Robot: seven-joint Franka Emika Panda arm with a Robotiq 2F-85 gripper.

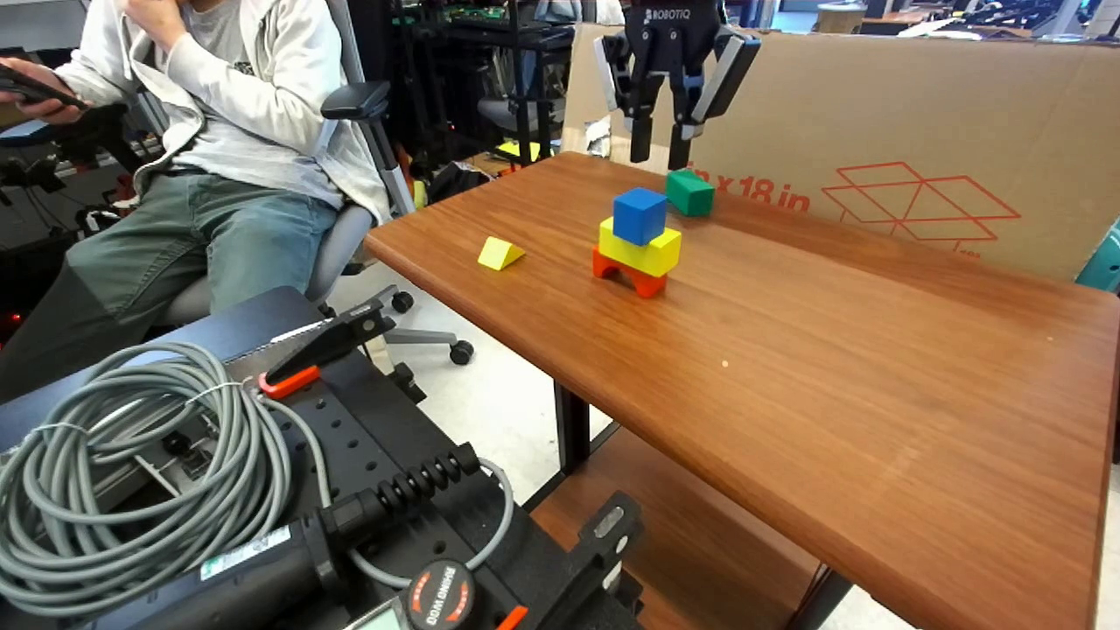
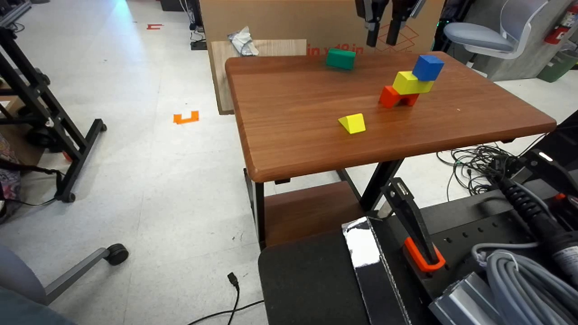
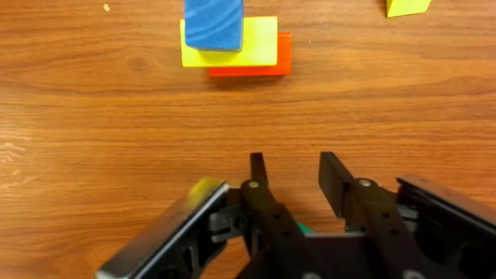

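My gripper stands open above the far part of the table, nothing between its fingers. In the second exterior view the gripper is clear of the tabletop. Below it a green block rests on the wood; in the wrist view only a sliver of the green block shows behind the fingers. Nearby stands a stack: a red arch at the bottom, a yellow block across it, and a blue cube on top, set toward one end. A yellow triangular block lies apart from the stack.
A large cardboard sheet rises along the table's far edge. The wooden table is bare over its wide right part in the first exterior view. A black cart with coiled cable stands in front.
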